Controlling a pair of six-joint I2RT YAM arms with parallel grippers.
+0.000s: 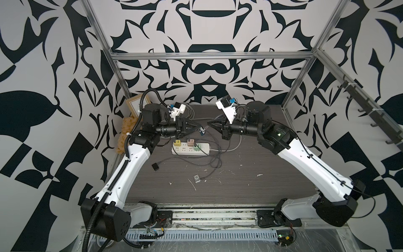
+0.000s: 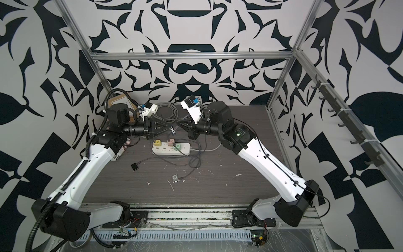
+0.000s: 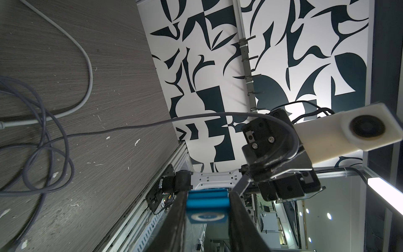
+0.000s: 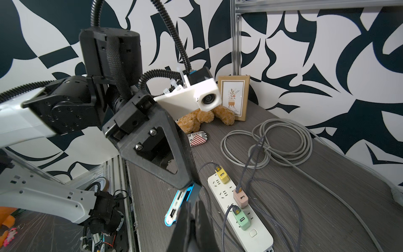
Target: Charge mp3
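Note:
My left gripper (image 1: 199, 127) is shut on the small blue-and-white mp3 player (image 4: 178, 206), which hangs in the air with its slotted edge showing in the right wrist view. In the left wrist view the player (image 3: 207, 205) sits between dark, blurred fingers. Facing it closely, my right gripper is shut on a grey cable (image 3: 184, 118) that rises from the table and loops back into its fingers. The plug end is hard to make out, and I cannot tell whether it touches the player. Below stands a white power strip (image 4: 257, 236) with yellow, pink and green chargers.
Loose dark cables (image 1: 220, 157) tangle in front of the strip, with a black connector (image 1: 155, 166) and a square silver one (image 1: 197, 178) at their ends. Coiled grey cord (image 4: 308, 147) lies behind. A picture frame (image 4: 234, 97) and brown plush (image 4: 191, 121) stand at left. The table's right side is clear.

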